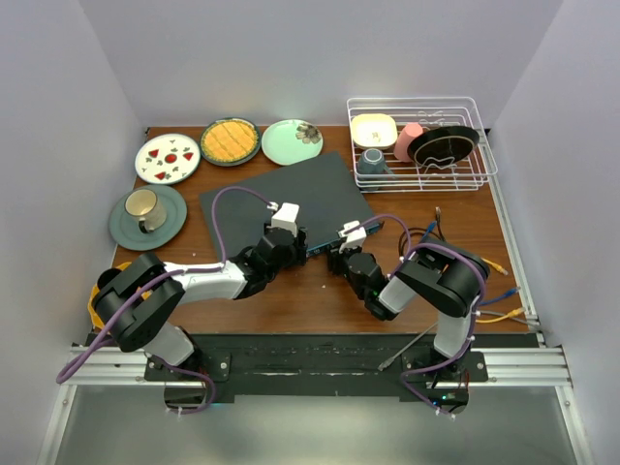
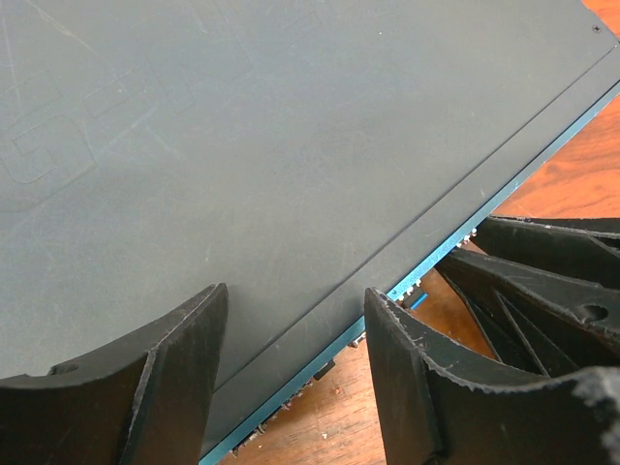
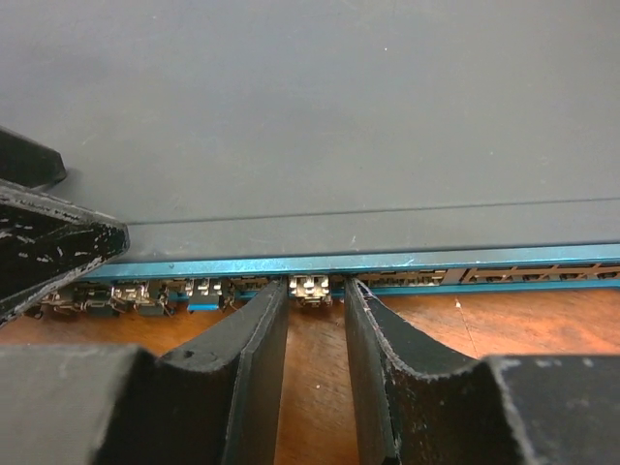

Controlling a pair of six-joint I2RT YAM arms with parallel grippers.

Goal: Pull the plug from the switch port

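Note:
The grey switch [image 1: 276, 189] lies flat, its blue-edged port row [image 3: 504, 281] facing me. In the right wrist view a small metal-and-clear plug [image 3: 310, 289] sits in a port, between the tips of my right gripper, which is part open; whether they touch it I cannot tell. My left gripper stands open over the switch's front edge, nothing between its fingers. The right gripper's dark fingers show beside it in the left wrist view, at the port row.
Plates, a mug [image 1: 145, 208] on a plate at left, a dish rack [image 1: 465, 174] at back right, loose cables [image 1: 504, 315] at right. Bare wood shows in front of the switch.

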